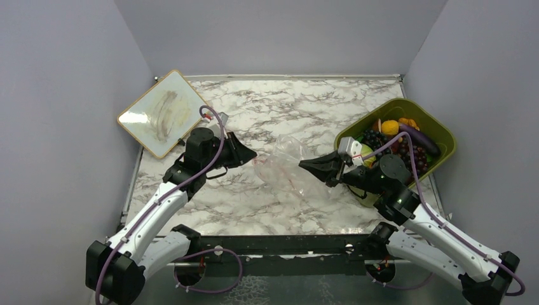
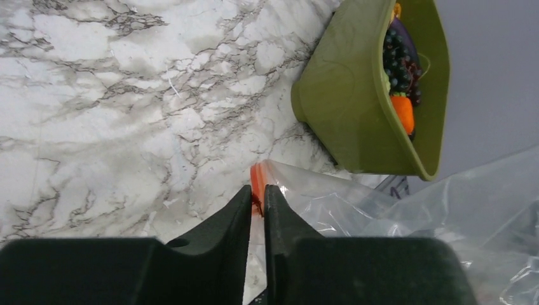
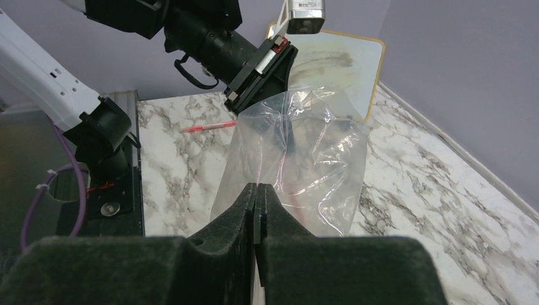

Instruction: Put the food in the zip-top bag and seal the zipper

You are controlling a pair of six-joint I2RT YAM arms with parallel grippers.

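A clear zip top bag [image 1: 291, 170] with a reddish zipper strip spans the space between my two grippers, looking empty. In the top view, my left gripper [image 1: 255, 154] is at the bag's left end. The left wrist view has the orange zipper end of the bag [image 2: 259, 175] at the tips of the left gripper; a narrow gap stands between its fingers, and a firm grip cannot be told. My right gripper [image 1: 301, 164] is shut at the bag's right side. In the right wrist view, the film [image 3: 299, 159] creases down into the right gripper's [image 3: 259, 187] tips.
A green bin [image 1: 447, 138] full of food, among it an eggplant [image 1: 421, 138] and dark grapes [image 1: 419, 157], stands at the right, partly behind the right arm. A framed white board [image 1: 162, 114] rests at the back left. The marble table's [image 1: 286, 101] back is otherwise clear.
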